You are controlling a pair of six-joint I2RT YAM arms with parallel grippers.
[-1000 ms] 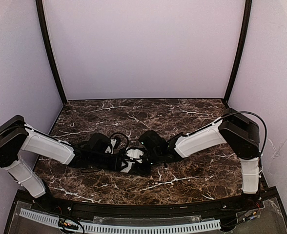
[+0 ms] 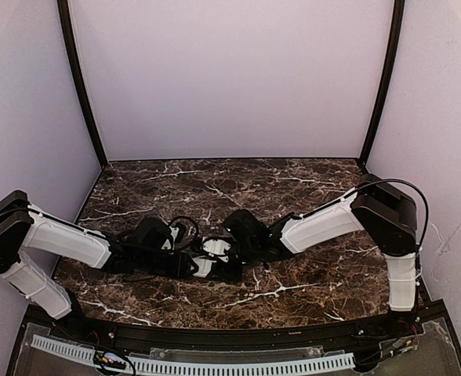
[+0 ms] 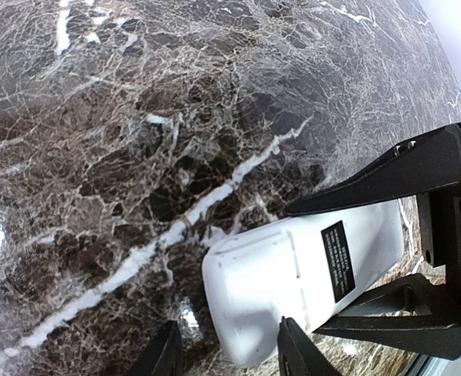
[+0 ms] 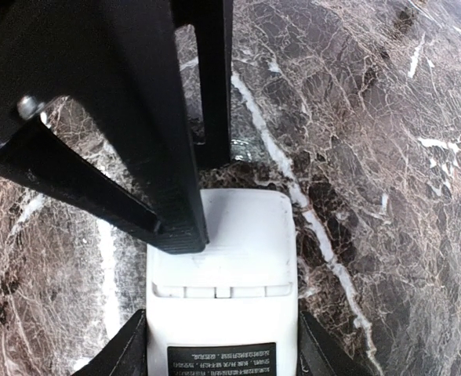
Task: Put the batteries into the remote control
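Observation:
The white remote control [image 2: 201, 266] is between my two grippers, low over the marble table. In the right wrist view its back [image 4: 223, 313] shows a dark label and a cover. A black finger [image 4: 179, 227] of my left gripper rests on that cover. My right gripper has its fingertips at either side of the remote's body. In the left wrist view the remote [image 3: 254, 282] lies past the fingertips of my left gripper, with the other gripper's black fingers along its sides. No batteries can be made out.
The marble table [image 2: 230, 188] is bare behind the arms and along the front. Pale walls stand at the back and both sides.
My left arm has shifted slightly toward the front of the table over the last second. The right arm looks unchanged.

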